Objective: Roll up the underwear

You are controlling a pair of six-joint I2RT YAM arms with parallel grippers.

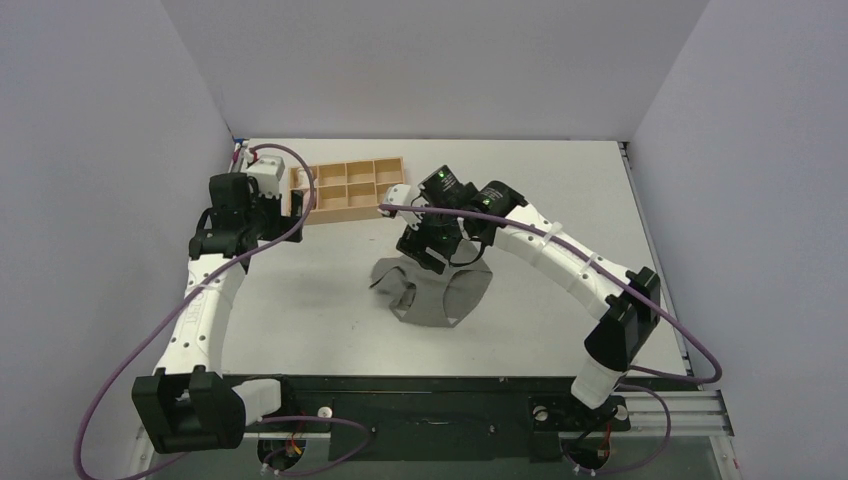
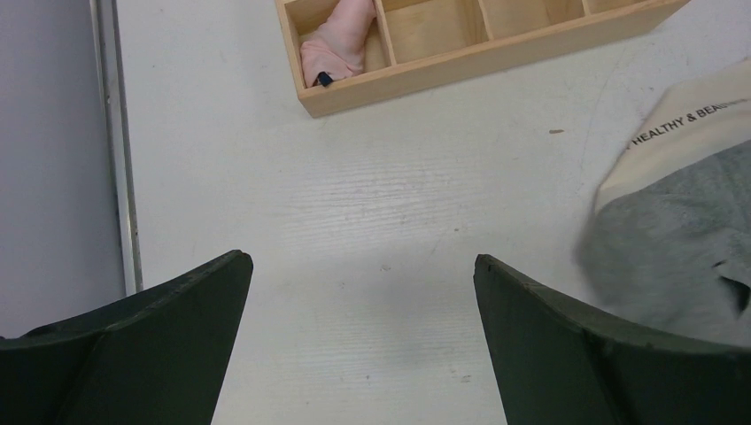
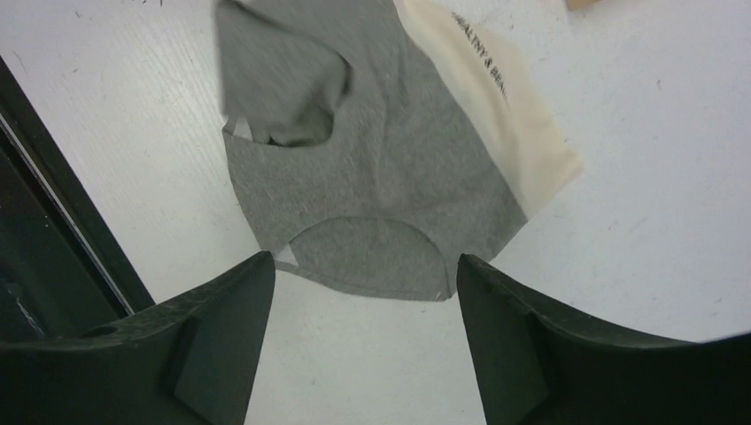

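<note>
Grey underwear [image 1: 425, 305] with a cream waistband lettered "HEALTHY & BEAUTY" lies loosely spread at the table's centre; it also shows in the left wrist view [image 2: 673, 239] and right wrist view [image 3: 372, 177]. My right gripper [image 1: 425, 255] hangs over it, its fingers apart and nothing visibly held. My left gripper [image 1: 290, 215] is open and empty at the left, above bare table beside the divided box.
The wooden divided box [image 1: 350, 210] stands at the back left, with a rolled pink garment [image 2: 341, 40] in one compartment. The right side and front left of the table are clear.
</note>
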